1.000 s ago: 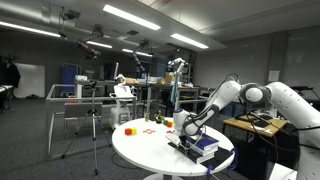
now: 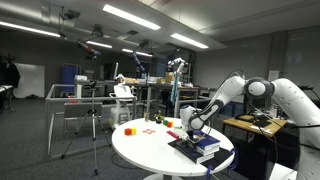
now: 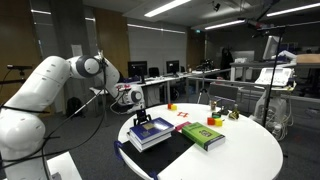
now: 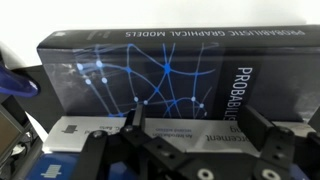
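Note:
A dark book titled Probabilistic Graphical Models [image 4: 165, 85], with a blue network pattern on its cover, fills the middle of the wrist view. Against its lower long side shows a pale grey book spine [image 4: 90, 128], partly hidden by the gripper. My gripper stands open over these books, its fingers [image 4: 256, 127] wide apart and nothing seen gripped between them. In exterior view 2 the gripper [image 3: 140, 122] is at the far side of a blue-and-white book stack [image 3: 152, 138]. Contact with the books cannot be told.
A green book [image 3: 203, 137] lies right of the stack on the white round table [image 3: 245, 150]. Black mat [image 3: 180, 165] shows around the stack. Small coloured objects, including a red-and-yellow one [image 2: 131, 131], stand farther off. The table's near right side is clear.
The arm has shifted slightly to the right in exterior view 1, bringing the gripper closer to the book stack. The books look unmoved.

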